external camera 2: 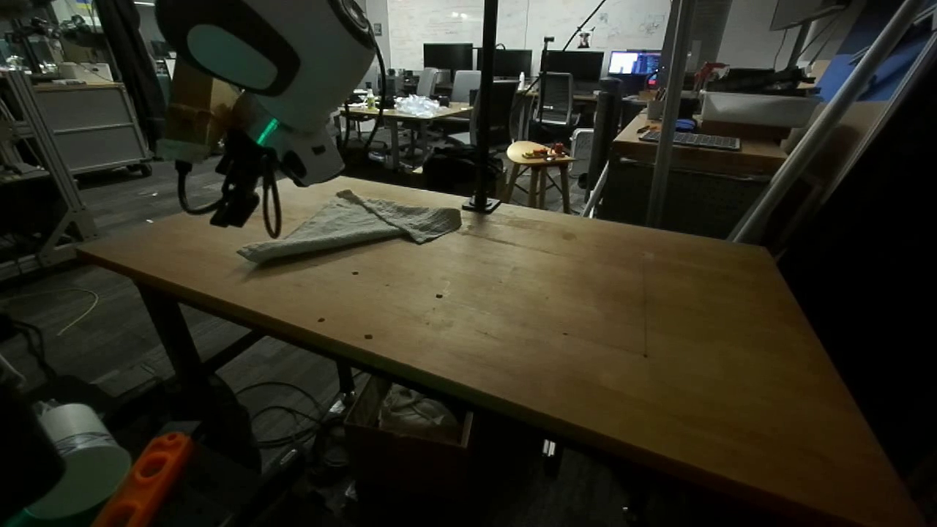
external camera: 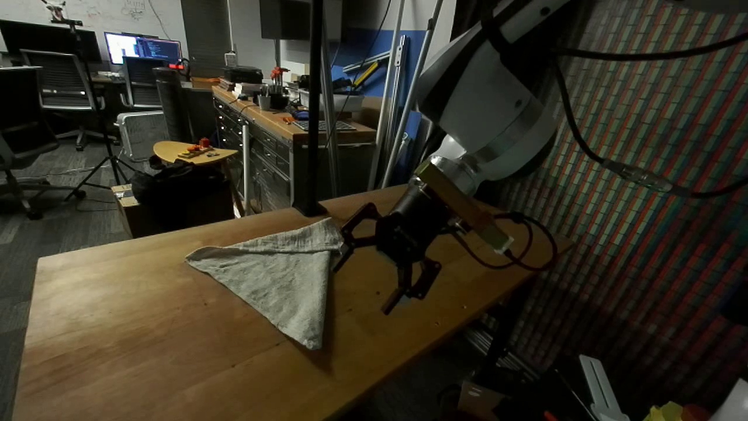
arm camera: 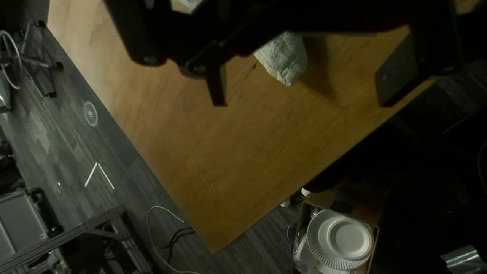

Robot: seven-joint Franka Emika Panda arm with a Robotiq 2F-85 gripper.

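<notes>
A light grey cloth (external camera: 280, 277) lies folded into a rough triangle on the wooden table. Exterior view 2 shows the same cloth (external camera 2: 351, 228) at the table's far left, slightly raised in folds. My gripper (external camera: 362, 290) hangs tilted above the table, its fingers spread wide and empty. In exterior view 1 one finger overlaps the cloth's right edge; whether they touch I cannot tell. In the wrist view a cloth corner (arm camera: 287, 64) shows beyond the open gripper, and the dark gripper body hides most of the rest.
The wooden table (external camera 2: 562, 334) is bare across its middle and right. A black upright post (external camera 2: 484, 132) stands at its back edge. Below the table edge, a box holds white paper plates (arm camera: 342, 239).
</notes>
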